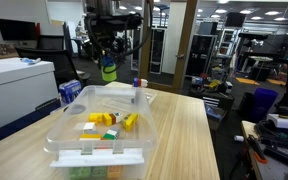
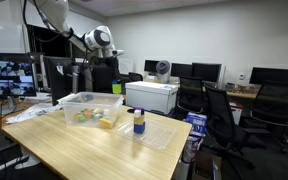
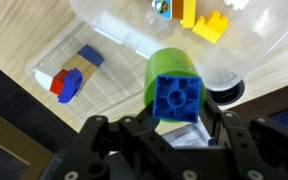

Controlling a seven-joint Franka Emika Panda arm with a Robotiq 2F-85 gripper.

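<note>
My gripper is shut on a green cup-like thing [image 3: 168, 64], and a blue block [image 3: 177, 97] shows at the cup's near end in the wrist view. From outside, the green cup [image 1: 109, 71] hangs above the far rim of a clear plastic bin [image 1: 64, 130]. In the second exterior view the green cup [image 2: 116, 88] appears over the bin's right end. Inside the bin lie several coloured blocks [image 1: 131, 121]. A stack of blue, white and red blocks [image 3: 71, 80] stands on a clear lid or tray [image 2: 167, 132] beside the bin.
A blue-and-white box [image 1: 70, 91] stands behind the bin. A round black thing [image 3: 227, 93] lies near the bin. The wooden table [image 1: 184, 140] is clear on the bin's right in exterior view 1.
</note>
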